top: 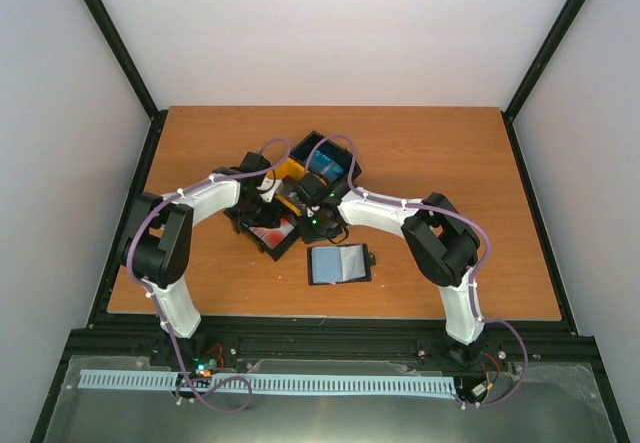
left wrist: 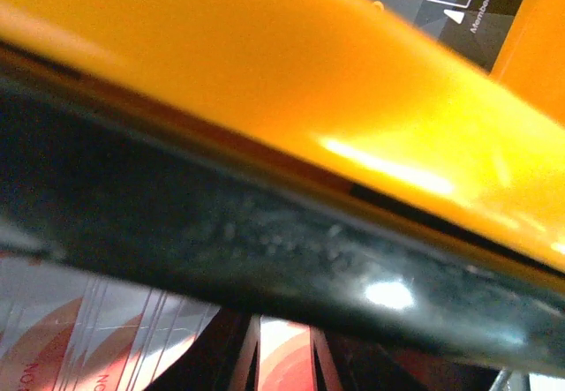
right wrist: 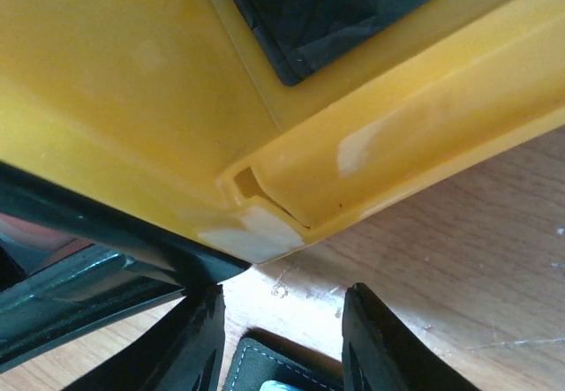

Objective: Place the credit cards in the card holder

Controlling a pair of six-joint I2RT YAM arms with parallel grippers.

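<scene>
The black card holder lies spread on the table, with pale blue and silvery inner faces. Its stitched corner shows low in the right wrist view. My left gripper reaches into a black tray of red and white cards; its fingers are slightly apart, a red and white card showing between them, the tips partly hidden behind the tray's rim. Several more cards stand to the left. My right gripper is part open above the table, nothing between its fingers, just beside the yellow tray's corner.
The yellow tray, holding dark cards, adjoins the black tray. Behind it stands another black tray with blue cards. The right side of the table is bare.
</scene>
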